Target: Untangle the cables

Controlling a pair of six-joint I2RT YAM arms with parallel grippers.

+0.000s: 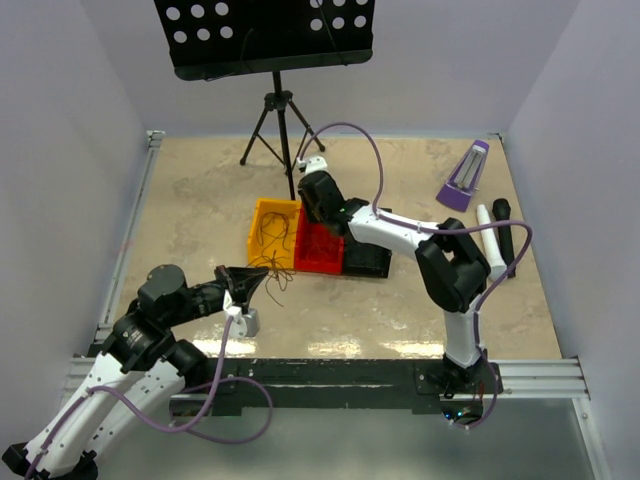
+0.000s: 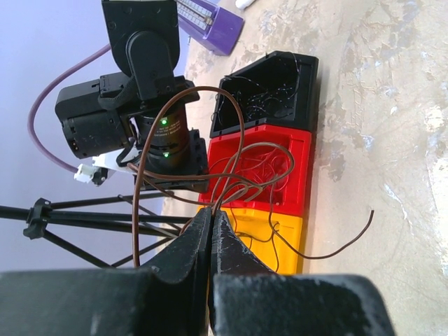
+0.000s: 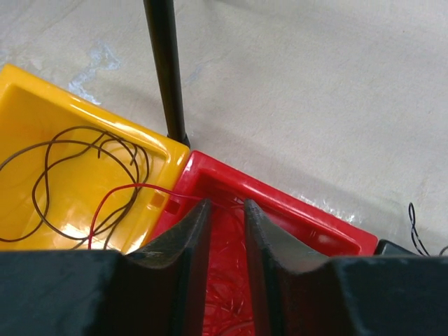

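Brown cable (image 2: 243, 180) loops out from the tips of my left gripper, which is shut on it above the yellow bin (image 2: 292, 245). One loop arches high and a loose end trails toward the table. Over the red bin (image 3: 308, 220), my right gripper is part open. A thin red cable (image 3: 150, 185) runs from the yellow bin across the divider to its fingertips; no grip on it shows. More red cable lies inside the red bin. Thin black cables lie in the black bin (image 2: 306, 91).
A music stand's black leg (image 3: 166, 77) rises close behind the bins. At the right of the table are a purple holder (image 1: 462, 180), a white cylinder (image 1: 490, 240) and a black one (image 1: 503, 230). Table room is free in front of the bins.
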